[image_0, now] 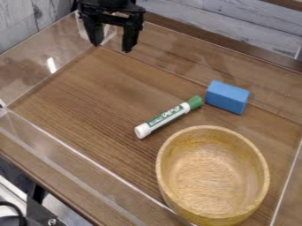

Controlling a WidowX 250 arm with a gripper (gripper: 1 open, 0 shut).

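Observation:
The black gripper (113, 33) hangs open at the top left of the camera view, over the back left of the wooden surface. A green and white tube (169, 117) lies diagonally near the middle right. A blue block (228, 96) sits to its upper right. An empty yellow bowl (210, 177) stands at the front right. The gripper is apart from all three.
The left and middle of the wooden surface (83, 115) are clear. Clear walls edge the surface at the left, and dark cables show at the lower left corner.

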